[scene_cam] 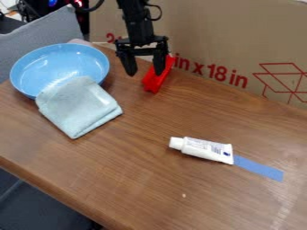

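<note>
The black gripper point(143, 65) hangs at the top centre with its fingers open, just left of and above a red object point(155, 81) lying by the cardboard wall. A blue bowl point(60, 59) sits at the left. A folded pale cloth point(78, 108) lies in front of it. A white tube point(200, 148) lies at the right on the wooden table point(144, 180), beside a strip of blue tape point(258, 168).
A cardboard panel point(240, 45) runs along the back, with grey fabric point(30, 36) at the back left. The table's middle and front are clear. Its edge drops away at the lower left.
</note>
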